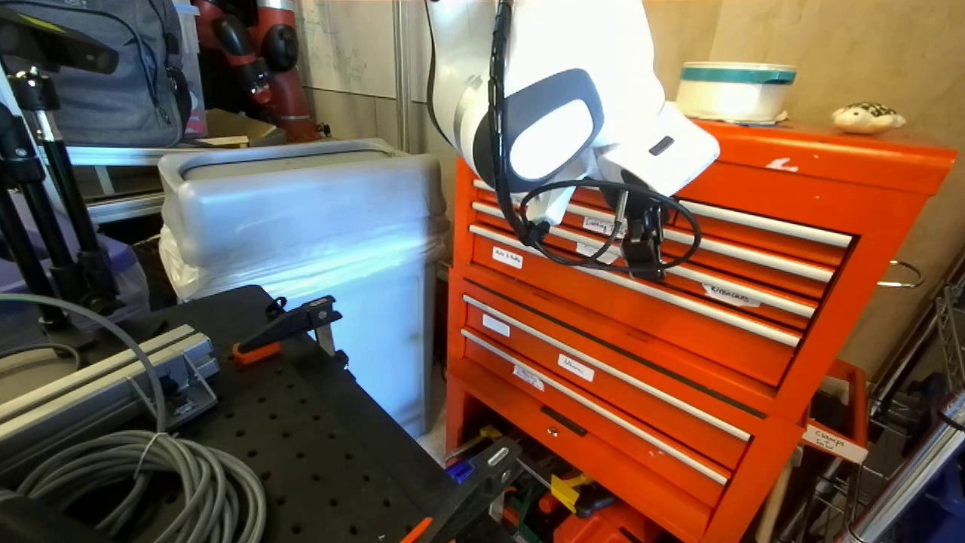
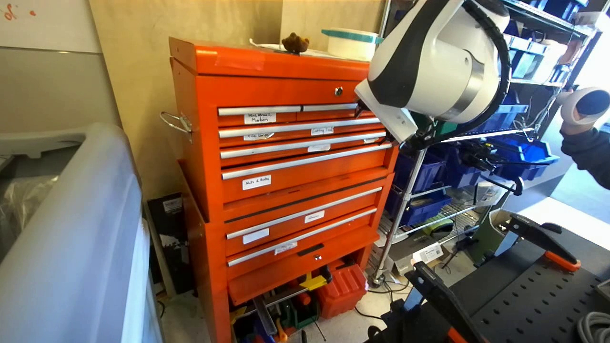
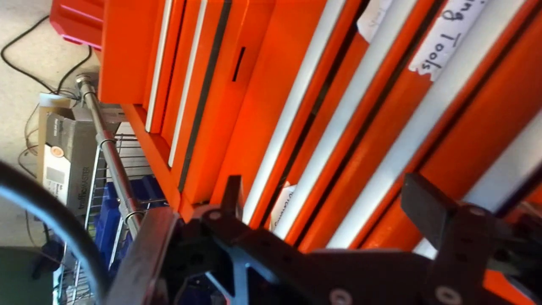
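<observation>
The orange-red tool chest (image 1: 624, 344) has several drawers with long silver handles and paper labels. In the wrist view my gripper stands open, its dark fingers spread wide. Several slanting handle bars show beyond them, among them one silver handle (image 3: 345, 127) that runs down into the gap. A label reading "...ing Tools" (image 3: 448, 35) lies at the upper right. Exterior view 1 puts the gripper (image 1: 644, 244) in front of the upper drawers. From exterior view 2 it is at their right part, mostly hidden by the white hand. Whether the fingers touch the chest I cannot tell.
On the chest top sit a white tub with a teal rim (image 1: 737, 90) and a small plush turtle (image 1: 866, 118). A grey bin (image 1: 303, 217) stands left of the chest. The black perforated table (image 1: 298, 434) holds clamps and coiled cable. Wire shelving (image 2: 411, 183) adjoins the chest.
</observation>
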